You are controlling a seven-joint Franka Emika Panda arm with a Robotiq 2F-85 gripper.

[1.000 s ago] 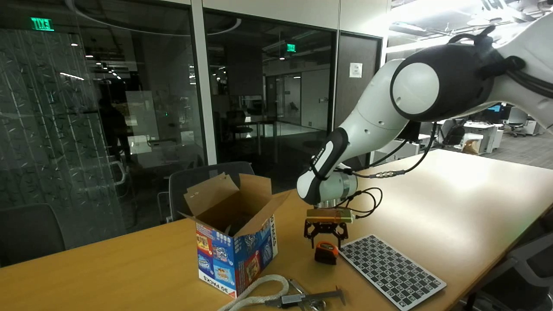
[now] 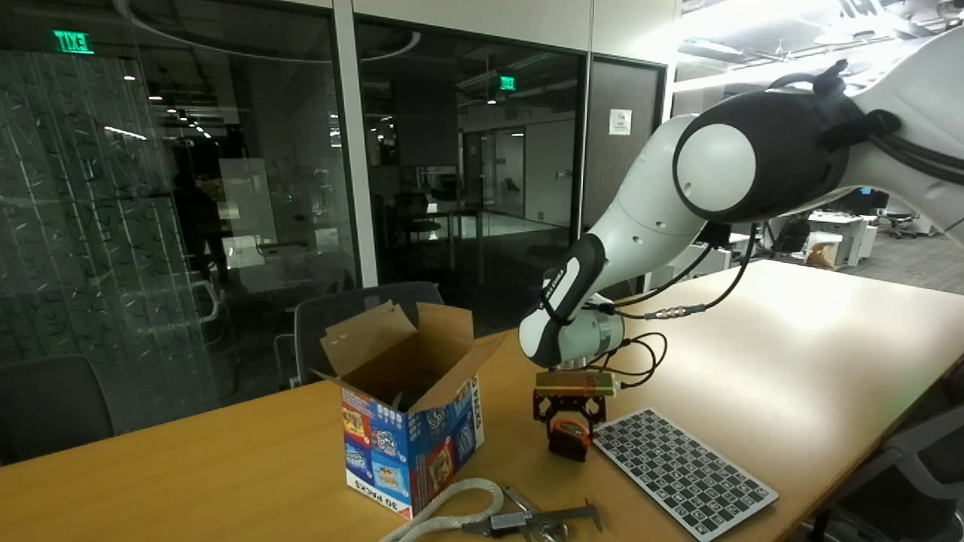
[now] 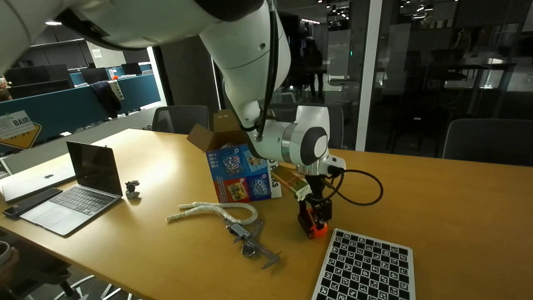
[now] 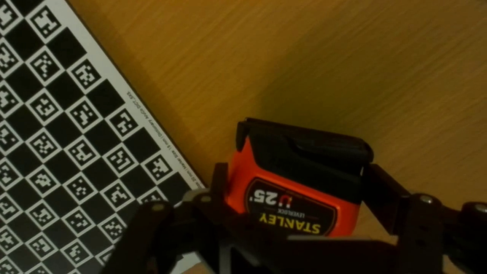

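An orange and black Stanley tape measure [image 4: 296, 189] stands on the wooden table, label side visible in the wrist view. My gripper [image 2: 571, 435] is lowered around it, its fingers partly apart. One finger [image 4: 220, 182] lies right against the tape measure's left side. The other finger [image 4: 381, 194] is at its right end, touching or nearly so. Whether they press firmly on it cannot be told. From the second exterior side, the tape measure [image 3: 318, 231] shows below the dark fingers, still at table level.
Beside the gripper lies a checkered marker board [image 2: 682, 470], close to one finger. An open snack carton [image 2: 411, 443] stands to the left in the first exterior view. Nearby are a rope loop [image 3: 222, 207] and calipers [image 3: 252, 243]; a laptop [image 3: 82, 200] sits farther off.
My gripper has come down a little over the tape measure, and its fingers have drawn closer together around it. The tape measure, board and carton appear unmoved.
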